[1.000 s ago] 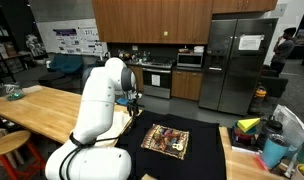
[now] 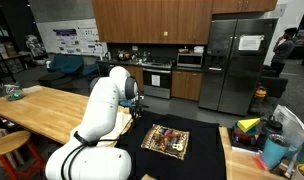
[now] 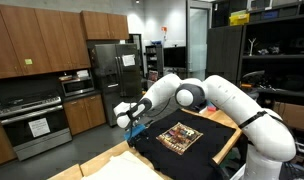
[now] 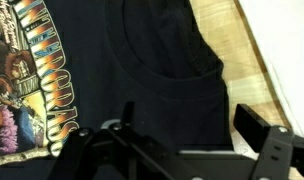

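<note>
A black T-shirt [image 2: 204, 150] with a colourful printed picture [image 2: 166, 139] lies spread on the table. Over the shirt's far left part, near its collar and sleeve, hangs my gripper [image 2: 131, 114]. In the wrist view the gripper stands open, one finger [image 4: 254, 130] at the right and the other [image 4: 74, 148] at the left, with black cloth [image 4: 177, 108] below and nothing seen held. The print [image 4: 30, 80] fills the left side of that view. In exterior view 2 the gripper [image 3: 135, 138] is small, and its contact with the cloth cannot be made out.
A white sheet [image 4: 287, 45] lies beside the shirt on the wooden table [image 4: 237, 65]. Bins and several colourful items [image 2: 248, 126] stand at the right in exterior view 1, along with a blue can [image 2: 276, 149].
The gripper has shifted slightly to the right over the far left part of the shirt. The shirt looks the same.
</note>
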